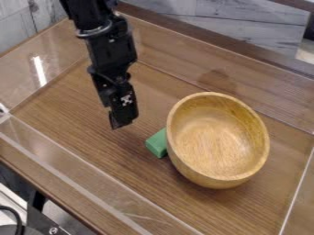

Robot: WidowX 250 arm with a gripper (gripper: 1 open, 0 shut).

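My black gripper (121, 112) hangs open over the wooden table, left of centre, with nothing seen in it. A tan oval bowl (215, 138) lies on the right side. A green block (157, 143) sits against the bowl's left edge, partly hidden by it, below and to the right of my gripper.
The wooden table (73, 156) is clear at the left, the back and the front. A marble-like surface (263, 23) lies beyond its back edge. Black cable shows at the lower left corner.
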